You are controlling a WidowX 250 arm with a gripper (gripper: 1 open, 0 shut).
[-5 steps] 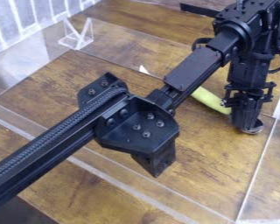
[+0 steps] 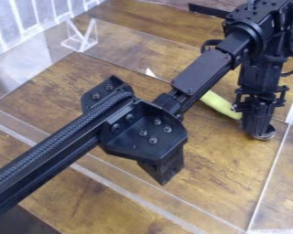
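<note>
My gripper (image 2: 259,123) hangs at the right of the camera view, low over the wooden surface, with a dark, partly silvery round part at its bottom. A long pale yellow-green object (image 2: 219,104) lies just left of it, partly hidden behind the arm and the gripper. The fingertips are too dark and small to tell whether they are open or shut, or whether they touch that object.
A black beam of the arm crosses from lower left to upper right. Clear acrylic walls (image 2: 81,37) edge the wooden floor (image 2: 198,196). A white brick wall stands at the upper left. The lower middle floor is bare.
</note>
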